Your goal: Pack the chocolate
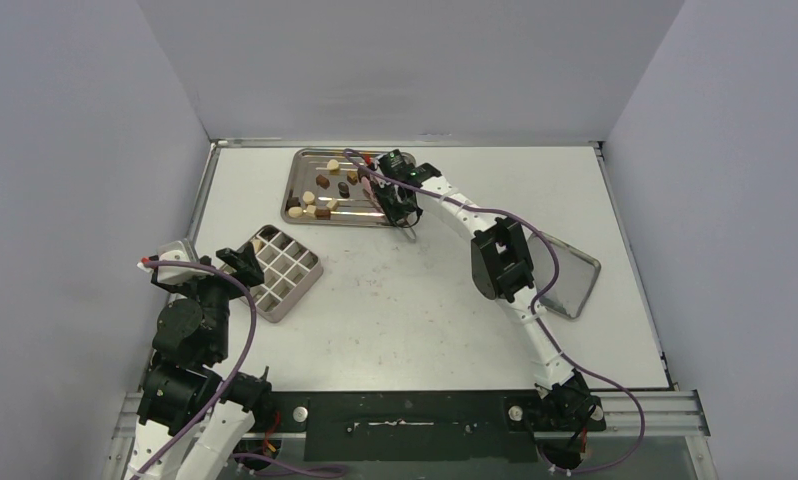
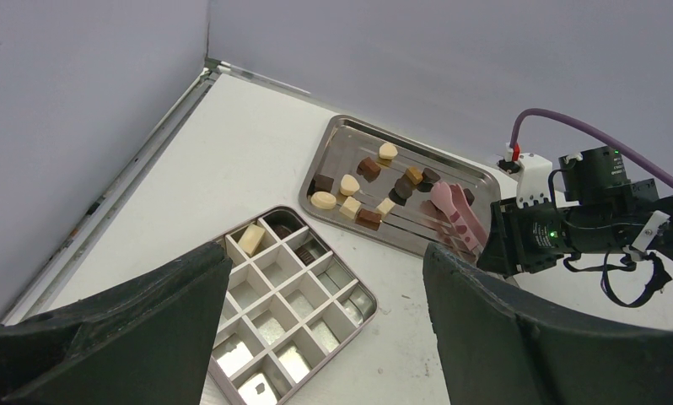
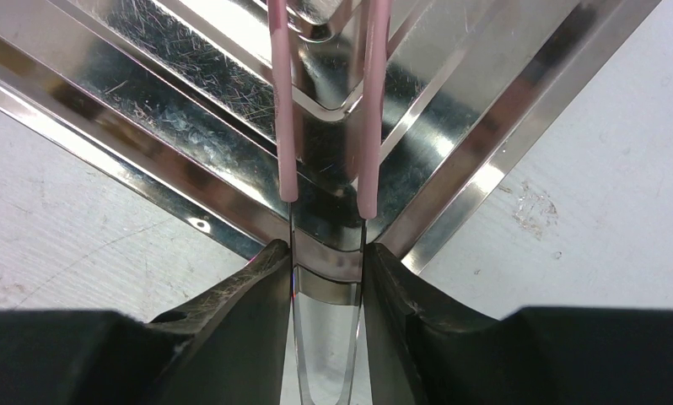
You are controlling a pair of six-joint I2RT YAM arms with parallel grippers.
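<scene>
Several chocolates, dark, brown and cream, lie on a steel tray (image 1: 305,180) at the back; in the left wrist view a cream piece (image 2: 350,185) is among them. The grid box (image 2: 319,349) at left holds a few pieces in its back compartments. My right gripper is over the tray's right end, pink tongs (image 2: 460,215) between its black fingers, tips apart; nothing shows between the tongs. My left gripper hangs over the grid box, open and empty.
A second, empty steel tray (image 1: 565,280) lies at the right. The middle and front of the white table are clear. Walls enclose the back and sides.
</scene>
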